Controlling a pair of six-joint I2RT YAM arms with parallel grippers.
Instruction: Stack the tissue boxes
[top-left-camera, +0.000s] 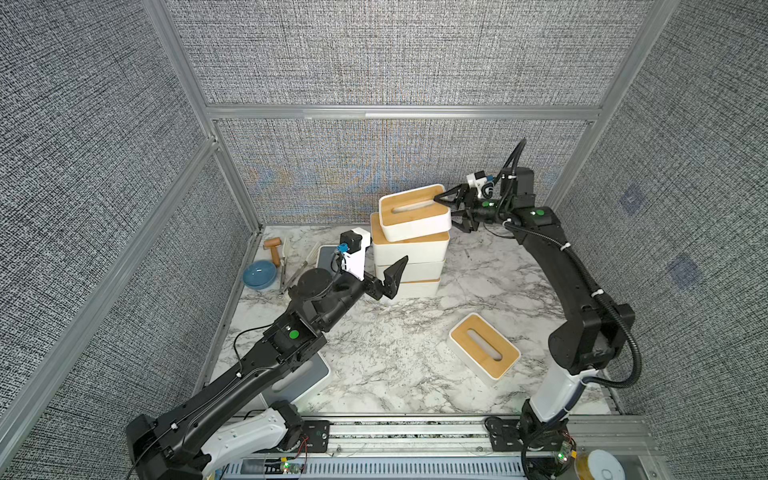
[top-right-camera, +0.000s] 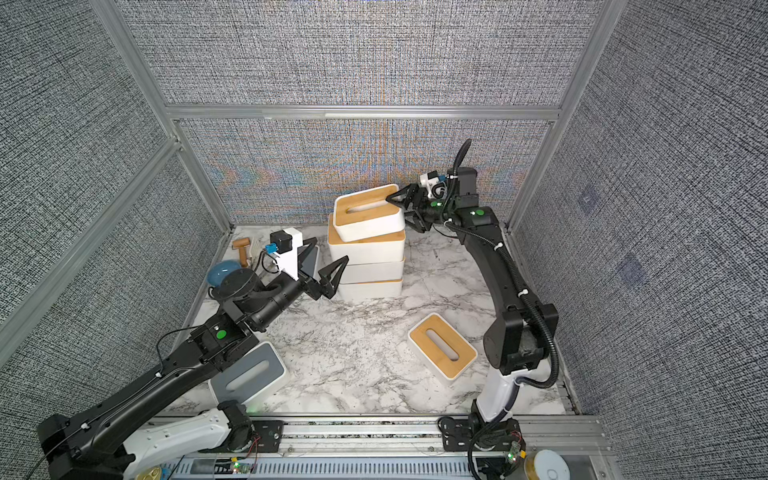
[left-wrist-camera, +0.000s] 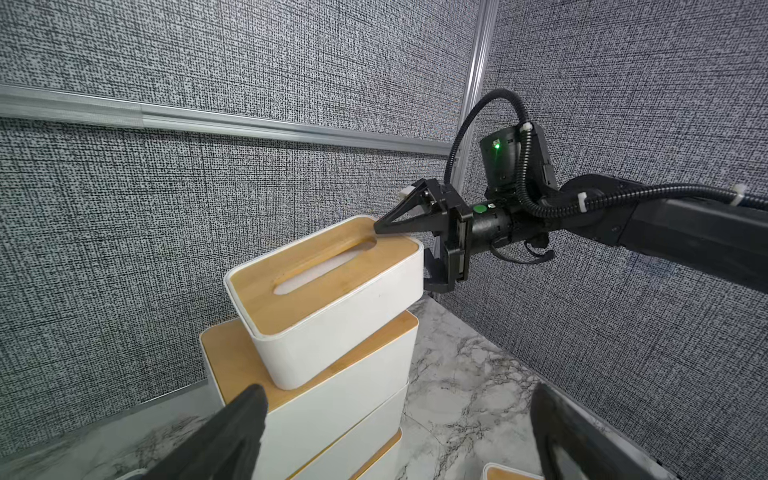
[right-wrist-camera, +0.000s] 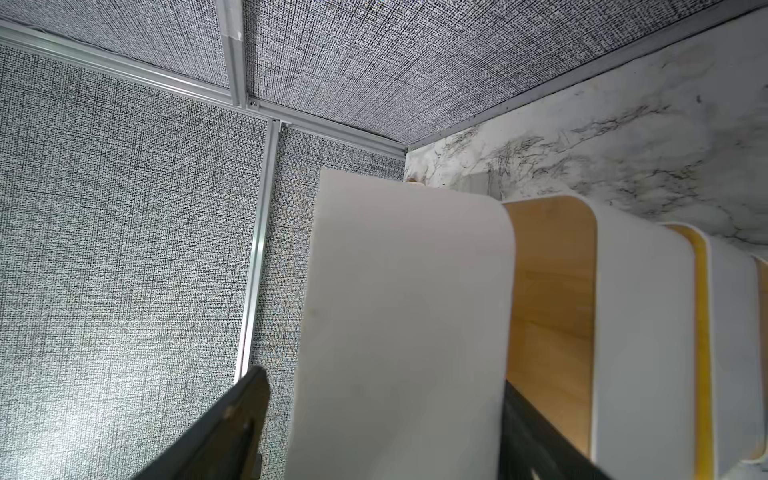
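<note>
A stack of three white tissue boxes with wooden tops (top-left-camera: 410, 253) stands at the back centre. On it the top tissue box (top-left-camera: 413, 214) sits askew, turned against the box below and tilted, its right end raised in the left wrist view. My right gripper (top-left-camera: 447, 208) is open around that right end. One finger is over the lid and the other lower; the right wrist view shows a gap between the left finger and the box wall. Left of the stack, my left gripper (top-right-camera: 329, 253) is open and empty, pointing toward it.
Another wooden-topped tissue box (top-left-camera: 484, 348) lies at the front right. A grey-topped box (top-right-camera: 249, 374) is at the front left beneath the left arm. A blue bowl (top-left-camera: 259, 274) and a wooden mallet (top-left-camera: 273, 248) are at the left edge. The centre front is clear.
</note>
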